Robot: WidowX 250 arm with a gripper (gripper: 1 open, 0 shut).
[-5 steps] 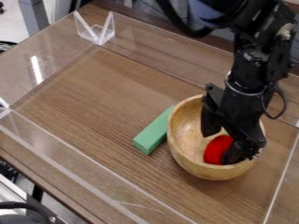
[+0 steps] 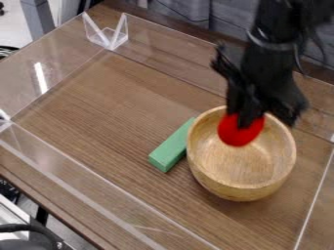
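Note:
The black gripper (image 2: 240,107) is raised over a round wooden bowl (image 2: 241,169), shut on a red object (image 2: 239,133) that hangs above the bowl's back part. A green block (image 2: 171,146) lies on the wooden table just left of the bowl. The fingertips are partly blurred and partly behind the red object.
A clear plastic holder (image 2: 107,29) stands at the back left. The left and middle of the table (image 2: 78,127) are otherwise bare. Dark cables lie at the lower left corner.
The gripper has risen from inside the bowl, lifting the red object up out of it.

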